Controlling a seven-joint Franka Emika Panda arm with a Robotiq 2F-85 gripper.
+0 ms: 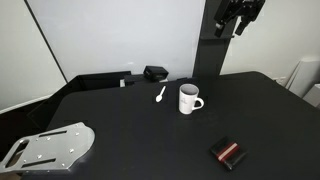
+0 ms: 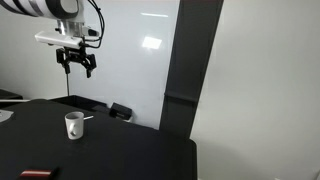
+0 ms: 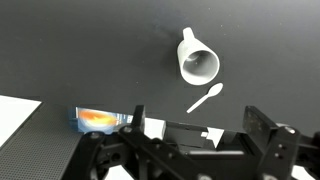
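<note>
A white mug (image 1: 188, 99) stands upright on the black table, its handle to the right in exterior view 1. Just left of it and farther back lies a small white spoon (image 1: 160, 94). From above, the wrist view shows the mug (image 3: 197, 62) empty, with the spoon (image 3: 206, 97) close by and apart from it. High over the table, clear of everything, hangs my gripper (image 2: 77, 70). Its fingers are open, and its fingers (image 3: 91, 147) stand wide apart at the bottom of the wrist view with nothing held between them.
A black item with a red-brown stripe (image 1: 228, 152) lies near the front right. On the left is a grey metal plate (image 1: 55, 148). A small black box (image 1: 155, 73) sits at the back edge by the white panel. The table's middle front is bare.
</note>
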